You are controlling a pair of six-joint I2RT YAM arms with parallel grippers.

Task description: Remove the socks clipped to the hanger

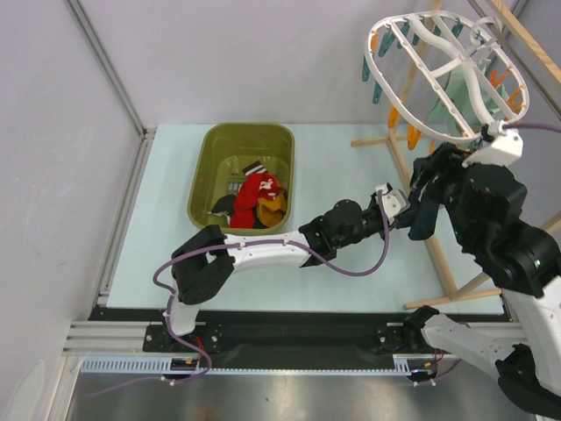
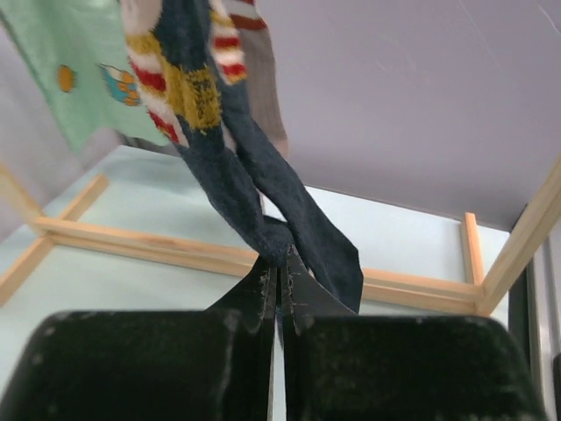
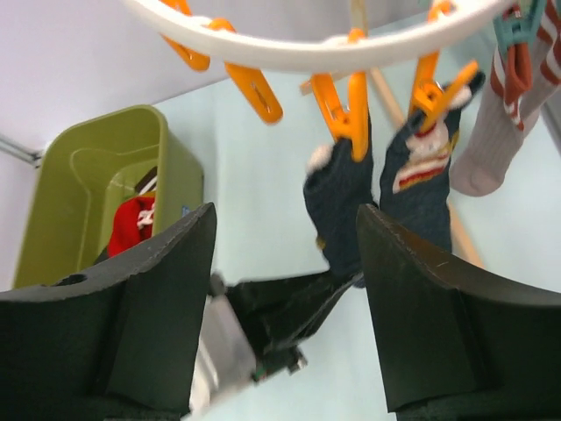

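A white oval hanger [image 1: 379, 66] with orange and teal clips hangs at the upper right of the top view. Two dark navy socks hang from orange clips [image 3: 358, 114]: a plainer-looking one [image 3: 337, 202] and one with a patterned band [image 3: 422, 171]. My left gripper is shut, with navy cloth pinched at its fingertips. Just below the clips and facing them, my right gripper stands open, its fingers [image 3: 180, 263] apart and nothing held. In the top view the right arm covers most of the socks.
A greyish striped sock [image 3: 491, 132] and a green cloth [image 2: 79, 66] hang nearby. An olive bin [image 1: 200, 175] holding red, mustard and dark socks stands at left. Wooden stand legs [image 1: 438, 263] rise by the socks; the white table's middle is clear.
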